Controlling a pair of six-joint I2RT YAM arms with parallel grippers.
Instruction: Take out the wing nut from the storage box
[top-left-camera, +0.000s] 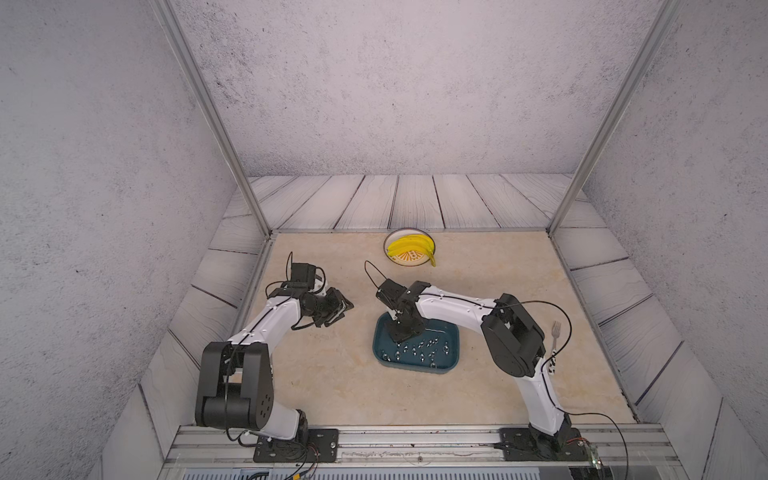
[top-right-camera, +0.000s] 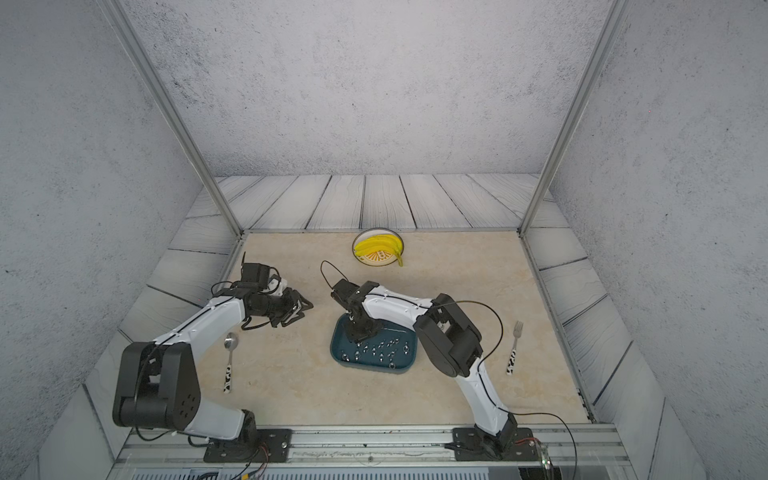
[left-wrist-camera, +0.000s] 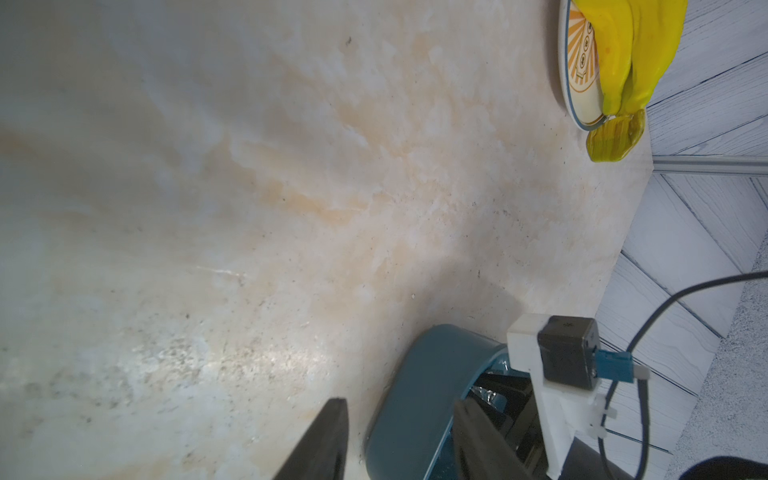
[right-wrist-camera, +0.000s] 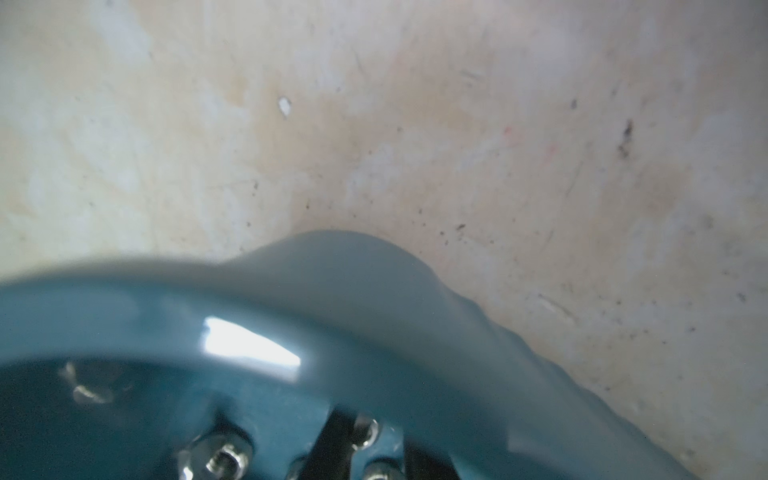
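Observation:
The teal storage box (top-left-camera: 416, 366) stands mid-table, holding several small shiny metal pieces (right-wrist-camera: 224, 456); I cannot tell which is a wing nut. My right gripper reaches down inside it by the wall, its dark fingers apart around or beside a small metal nut (right-wrist-camera: 365, 432); whether that is gripped is unclear, as the rim hides part of it. My left gripper hangs over the table left of the box, fingers apart with nothing between them.
A plate with yellow bananas (top-left-camera: 409, 246) sits at the back. A spoon (top-right-camera: 229, 360) lies on the left and a fork (top-right-camera: 514, 344) on the right. The table between the box and plate is clear.

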